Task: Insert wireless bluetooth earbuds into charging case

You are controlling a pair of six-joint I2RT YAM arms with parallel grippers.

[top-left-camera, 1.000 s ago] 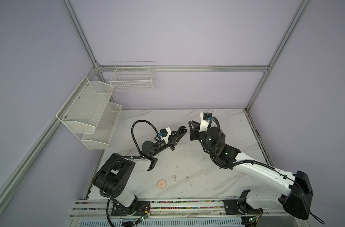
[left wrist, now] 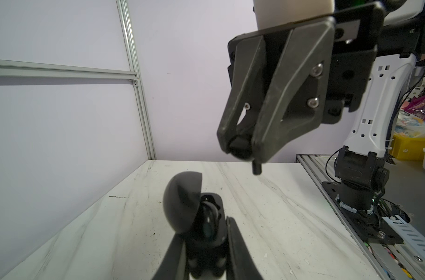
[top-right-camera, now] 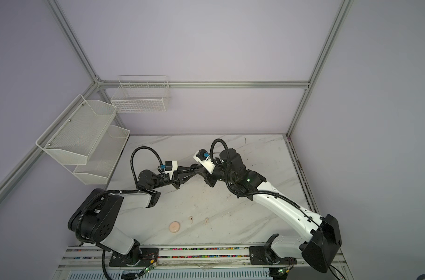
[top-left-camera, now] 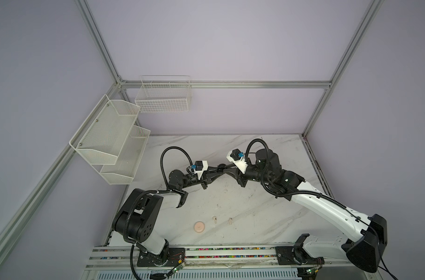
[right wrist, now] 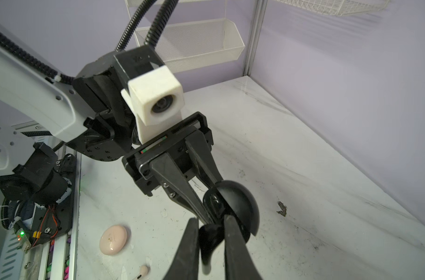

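The black charging case (left wrist: pixel 219 233) stands with its rounded lid (left wrist: pixel 180 200) raised in the left wrist view. My left gripper is shut on it. A glossy dark shape shows inside the case; whether that is an earbud I cannot tell. My right gripper is shut on a black earbud (right wrist: pixel 210 240), whose stem points down. In the left wrist view this earbud (left wrist: pixel 256 167) sits above and right of the case, apart from it. The right wrist view has the earbud overlapping the case's near side.
A round pink case (right wrist: pixel 113 239) and two small pink pieces, one of them a pink earbud (top-left-camera: pixel 215 219), lie near the table's front. White wire baskets (top-left-camera: pixel 112 140) hang at the left wall. Around them the marble table (top-left-camera: pixel 268 224) is mostly clear.
The right gripper has swung left and down toward the case. The left arm has moved slightly with the case.
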